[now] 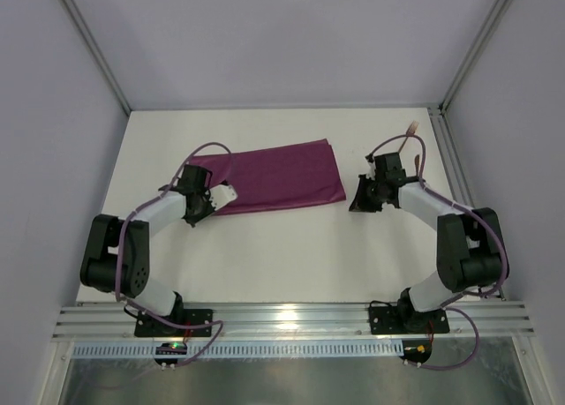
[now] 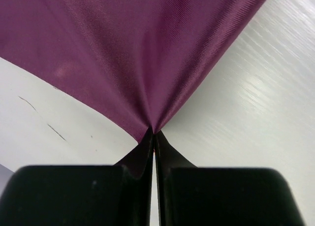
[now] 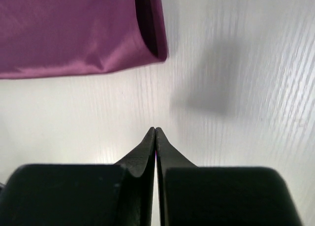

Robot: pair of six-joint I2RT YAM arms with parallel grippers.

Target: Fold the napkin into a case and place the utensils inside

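Observation:
The plum-coloured napkin [image 1: 274, 177] lies folded in a wide band across the table, its left end pulled toward the front. In the left wrist view my left gripper is shut on the napkin's lower left corner, and the cloth [image 2: 152, 78] gathers into creases there. My right gripper is shut with nothing between its fingers. The napkin's lower right corner [image 3: 160, 54] lies beyond those fingertips, with bare table between. At the back right are wooden utensils [image 1: 412, 128], partly hidden by the right arm's cable.
The white table [image 1: 274, 264] is otherwise clear in front of the napkin and behind it. Grey walls enclose the left, back and right sides. Cables loop above both grippers.

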